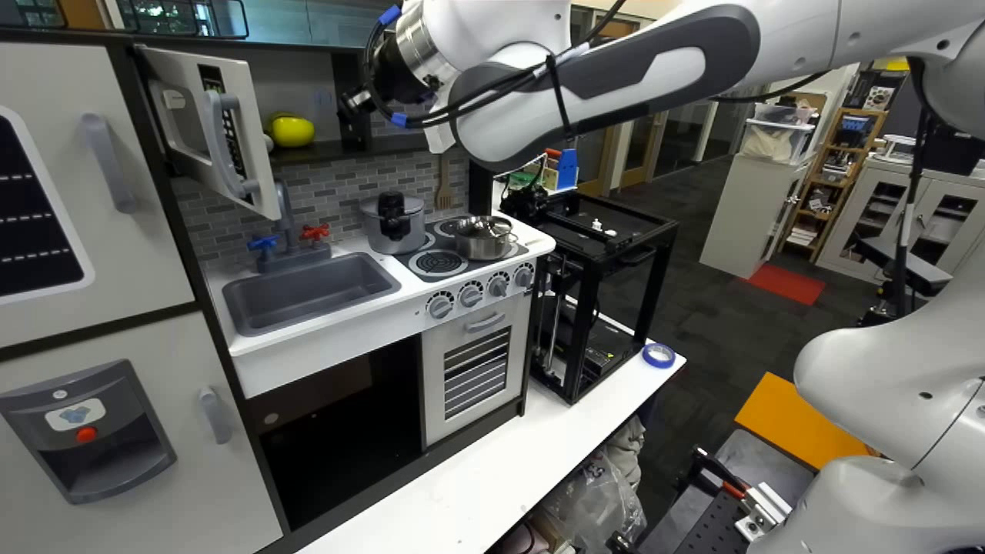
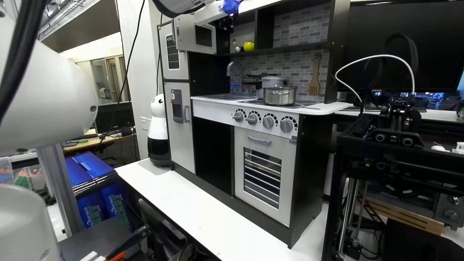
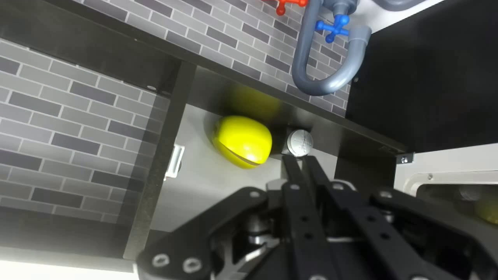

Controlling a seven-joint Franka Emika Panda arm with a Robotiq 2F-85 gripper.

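In the wrist view, a glossy yellow object [image 3: 243, 142] with a dark slit rests in the shelf cubby, beside a small round silvery item [image 3: 300, 142]. My gripper points toward them, its fingertips close together with only a narrow gap. Nothing shows between the fingers. The yellow object [image 1: 292, 131] is apart from my gripper [image 1: 346, 106], which hangs to its right in exterior view 1. To the left, the white cabinet door [image 1: 263, 138] stands open.
Under the shelf are the sink [image 1: 309, 291], the grey faucet [image 3: 305, 60], a grey pot [image 1: 392, 235] and a metal pan [image 1: 484, 245] on the stove. A dark upright divider [image 3: 161, 154] bounds the cubby. A wooden fork [image 2: 315, 76] hangs on the brick-patterned wall.
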